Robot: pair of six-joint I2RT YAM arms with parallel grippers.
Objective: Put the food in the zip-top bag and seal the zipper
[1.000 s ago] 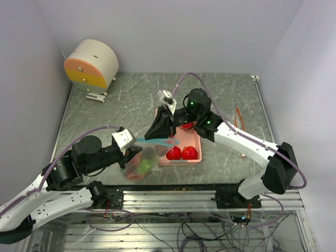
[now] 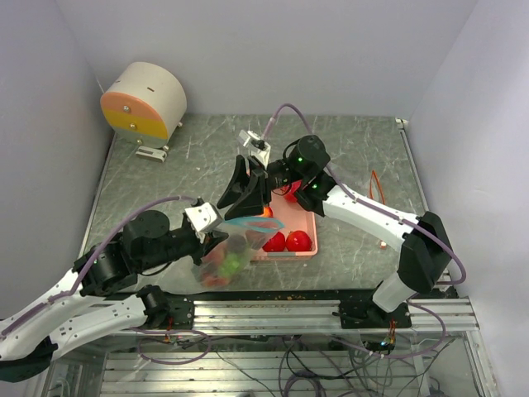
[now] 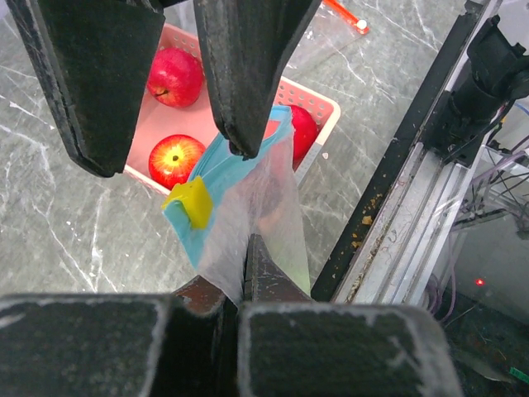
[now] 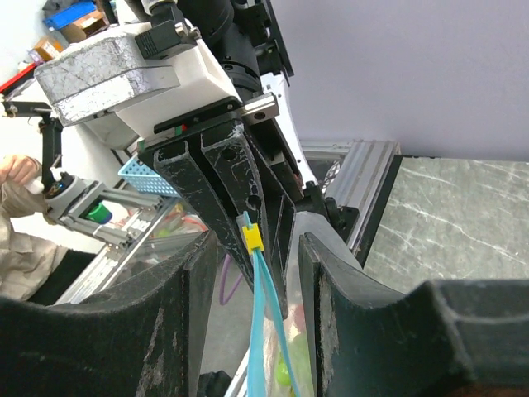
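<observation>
My left gripper is shut on the zip bag, whose blue zipper with a yellow slider lies just beyond its fingertips. The bag holds red and green food, blurred through the plastic. My right gripper stands open above the bag's top; in the right wrist view the blue zipper and yellow slider sit between its open fingers.
A pink basket behind the bag holds red apples and other red fruit. A clear bag with an orange strip lies to its right. A white roller box stands at back left.
My right gripper has shifted slightly left and its fingers appear further apart over the bag's top. The left arm has moved a little, still holding the bag.
</observation>
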